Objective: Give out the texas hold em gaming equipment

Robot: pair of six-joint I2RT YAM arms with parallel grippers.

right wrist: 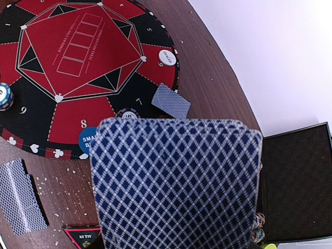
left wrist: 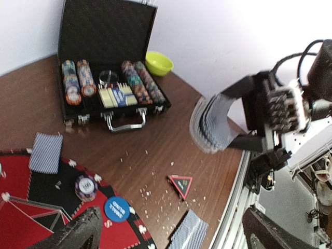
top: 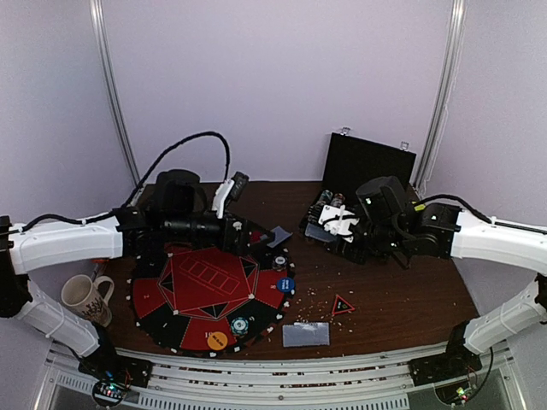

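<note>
My right gripper (top: pixel 332 229) is shut on a deck of blue-backed cards (right wrist: pixel 176 181), which fills the lower middle of the right wrist view. That deck (left wrist: pixel 215 124) hangs in the air at the right of the left wrist view. My left gripper (top: pixel 258 239) is open above the right side of the round poker mat (top: pixel 201 278), its fingers (left wrist: pixel 85 231) wide apart and empty. A few cards (left wrist: pixel 46 153) lie at the mat's edge, and more cards (top: pixel 306 334) lie off the mat near the table front. The small blind button (left wrist: pixel 117 208) rests on the mat.
Behind the right gripper stands the open chip case (left wrist: pixel 116 98), with a green bowl (left wrist: pixel 158 63) beside it. A red triangular all-in marker (top: pixel 342 305) lies on bare table. At left is a mug (top: pixel 87 299). The dealer button (right wrist: pixel 167 57) is on the mat.
</note>
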